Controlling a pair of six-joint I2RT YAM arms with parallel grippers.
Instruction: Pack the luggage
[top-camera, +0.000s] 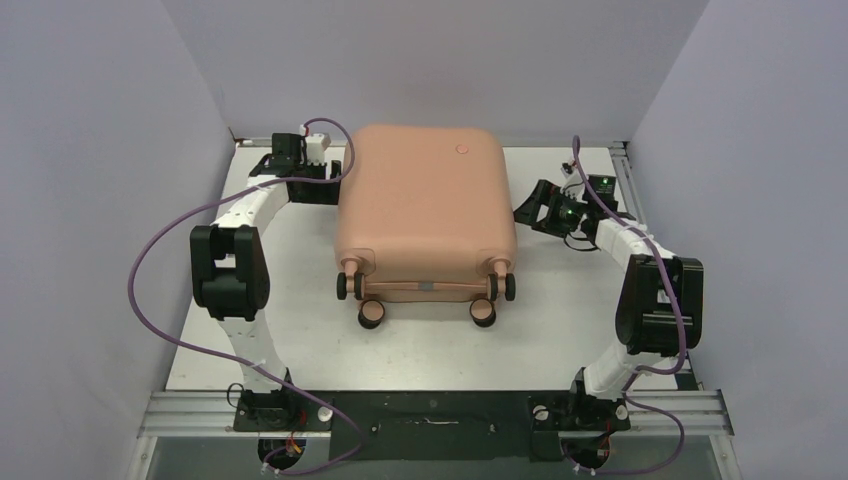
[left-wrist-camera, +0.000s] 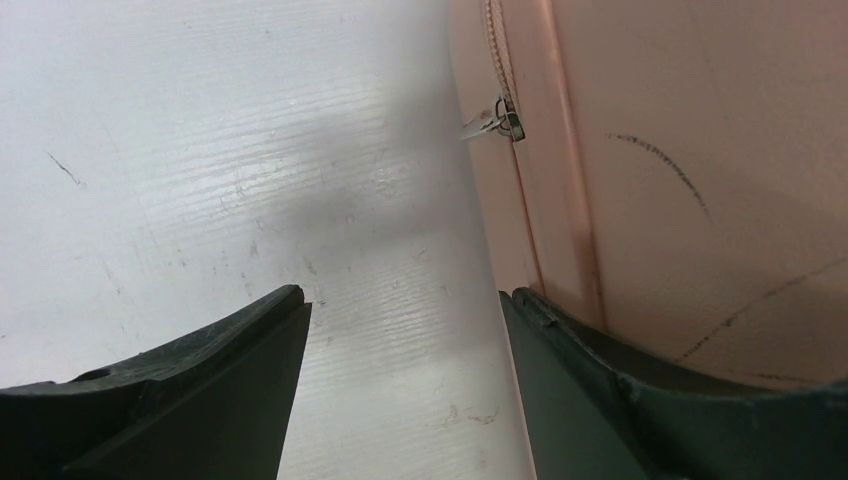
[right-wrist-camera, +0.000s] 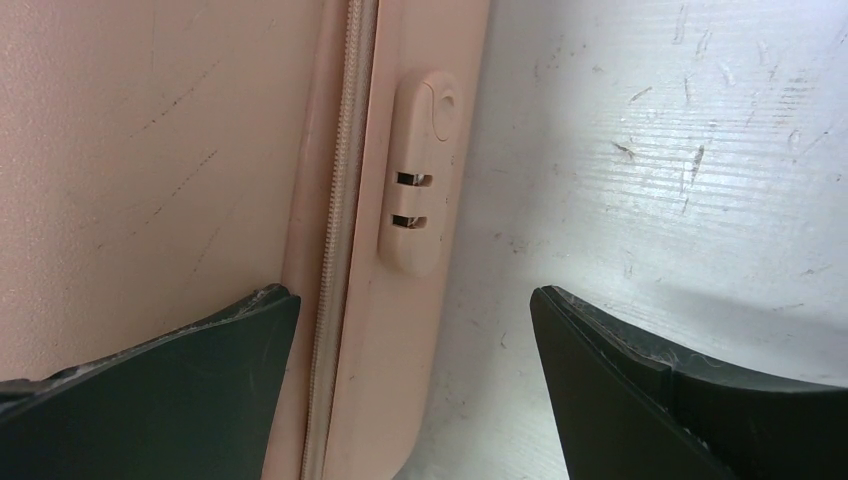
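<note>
A peach hard-shell suitcase (top-camera: 425, 200) lies closed in the middle of the table, wheels toward the front. My left gripper stands open against its left side, its right finger at the shell's seam, just below a zipper pull (left-wrist-camera: 510, 123). My right gripper is open at the suitcase's right side, fingers either side of the zipper band, near a latch piece (right-wrist-camera: 420, 170) with two slots. Nothing is held in either gripper.
The white table (top-camera: 560, 320) is bare around the suitcase. Grey walls enclose the left, right and back. Purple cables loop over both arms.
</note>
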